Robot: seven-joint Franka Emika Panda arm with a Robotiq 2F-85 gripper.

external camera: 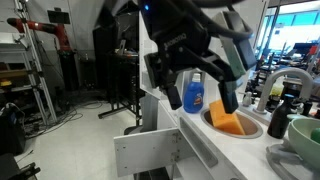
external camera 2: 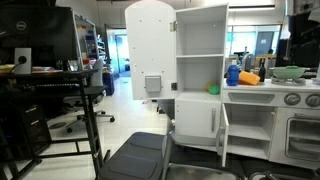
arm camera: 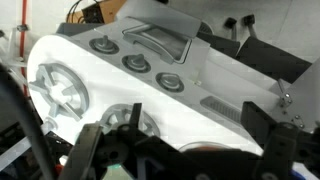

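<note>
My gripper (external camera: 200, 100) hangs large and dark in exterior view 1, its two fingers spread, pointing down above the white counter. Nothing shows between them. Behind it, an orange block (external camera: 226, 120) leans in the round sink (external camera: 253, 126), and a blue bottle (external camera: 194, 93) stands beside the sink. At the right edge sits a green bowl (external camera: 306, 138). In the wrist view, the open fingers (arm camera: 258, 122) are over the white stove top, with a burner (arm camera: 130, 116) and several control knobs (arm camera: 138, 63) below.
A white lower cabinet door (external camera: 145, 152) stands swung open beneath the counter. The tall white cabinet (external camera 2: 200, 52) is open too, its door (external camera 2: 151, 50) out to the left. A faucet (external camera: 285, 76) rises behind the sink. Cables and stands clutter the floor on the left.
</note>
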